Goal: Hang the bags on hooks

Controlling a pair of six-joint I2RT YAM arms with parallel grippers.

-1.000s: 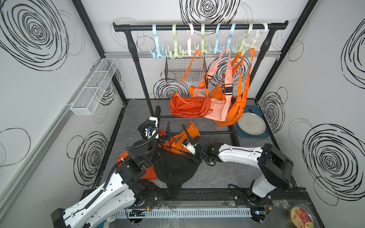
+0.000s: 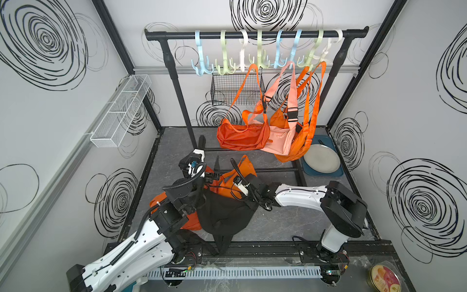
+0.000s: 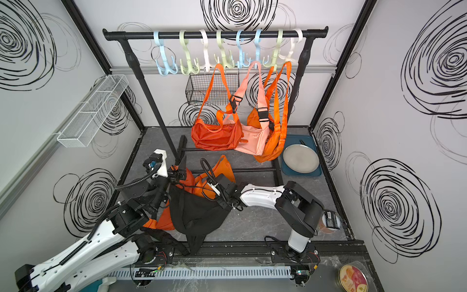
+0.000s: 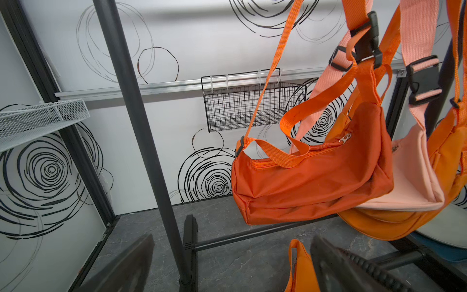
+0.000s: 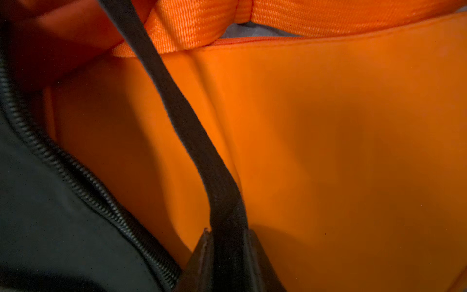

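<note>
My right gripper is low over a pile of bags, its fingers either side of a black strap [image 5: 184,126]; whether they grip it is unclear. Beneath lie a black bag [image 2: 223,219] and an orange bag [image 5: 340,146]. My left gripper stands open above the pile's left part, nothing visible between its fingers. Orange [image 2: 243,133] and pink [image 2: 279,138] bags hang from hooks on the right half of the rail [image 2: 184,35]; the hooks at left, such as the blue one [image 3: 165,63], are free.
The rack's left post [image 4: 146,146] stands in front of my left gripper. A plate on a blue tray [image 3: 300,158] is at the right. A white wire basket [image 2: 116,112] is on the left wall and a black one [image 4: 240,107] at the back.
My right arm's elbow has shifted slightly up and left, with little movement at the gripper. The left arm and bags look unchanged.
</note>
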